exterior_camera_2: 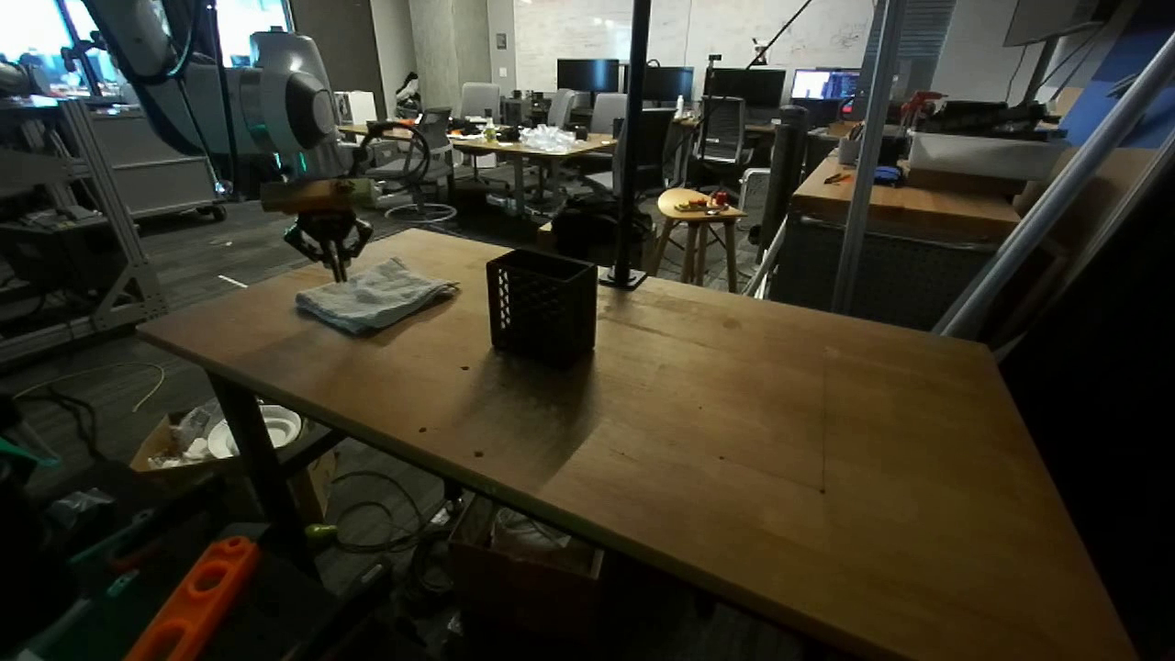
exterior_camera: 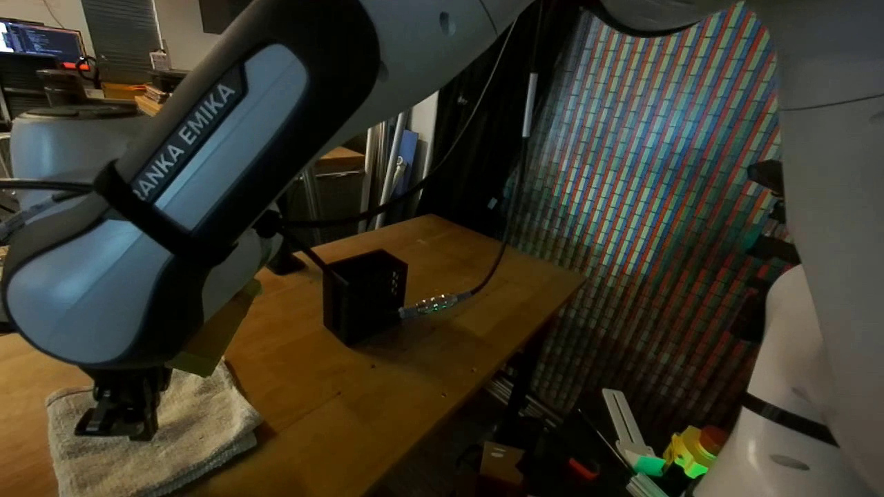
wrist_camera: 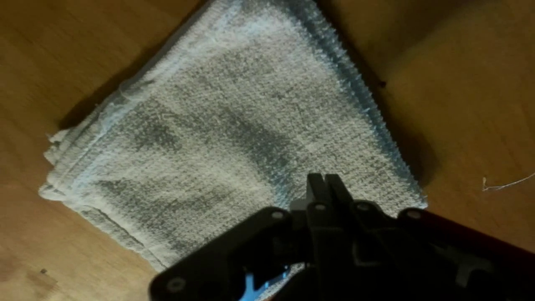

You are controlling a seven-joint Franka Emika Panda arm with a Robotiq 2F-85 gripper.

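Note:
A folded grey towel (wrist_camera: pixel 225 125) lies on the wooden table, its layered edges on the left in the wrist view. My gripper is over the towel's lower right part, fingertips together, with no cloth visible between them. In exterior view 2 the gripper (exterior_camera_2: pixel 341 275) points straight down just above the towel (exterior_camera_2: pixel 374 296). Exterior view 1 has the gripper (exterior_camera: pixel 124 426) over the left part of the towel (exterior_camera: pixel 195 431). The towel lies flat, with mild wrinkles. The lower part of it is hidden behind the fingers in the wrist view.
A black crate (exterior_camera_2: pixel 542 307) stands on the table (exterior_camera_2: pixel 749 441) beside the towel. Behind the crate a dark post (exterior_camera_2: pixel 625 165) rises from the table. Most of the tabletop on the other side of the crate is bare. A loose thread (wrist_camera: pixel 506 184) lies near the towel.

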